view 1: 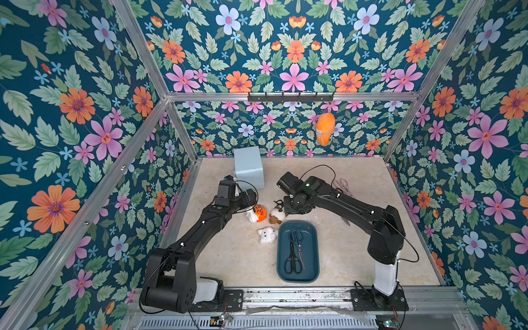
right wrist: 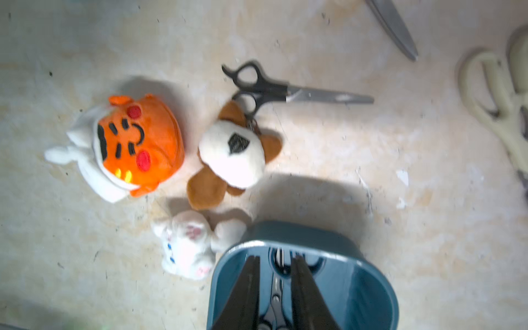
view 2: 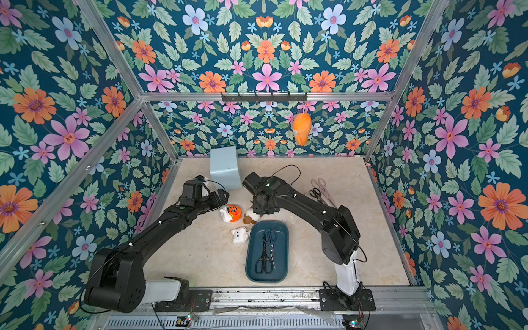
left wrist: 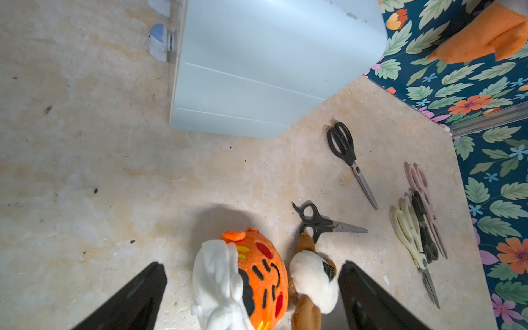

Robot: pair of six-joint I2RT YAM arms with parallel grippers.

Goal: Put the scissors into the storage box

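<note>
The blue tray (view 1: pixel 311 258) holds two pairs of scissors (view 2: pixel 264 258). My right gripper hangs above the tray's far end, shut, nothing seen between its fingers. Black-handled scissors (left wrist: pixel 345 148) lie beyond the toys; smaller black scissors (right wrist: pixel 308 94) lie beside the dog toy (right wrist: pixel 231 151). Cream scissors (left wrist: pixel 407 231), pink scissors (left wrist: pixel 418 181) and another black pair lie on the right. My left gripper is over the table's left side by the toys; its fingertips are blurred, apparently apart.
A pale blue box (view 1: pixel 248 165) stands at the back left. An orange tiger toy (right wrist: pixel 137 148) and a white plush (right wrist: pixel 187 247) lie left of the tray. An orange toy (view 2: pixel 301 127) hangs at the back wall. Front corners are clear.
</note>
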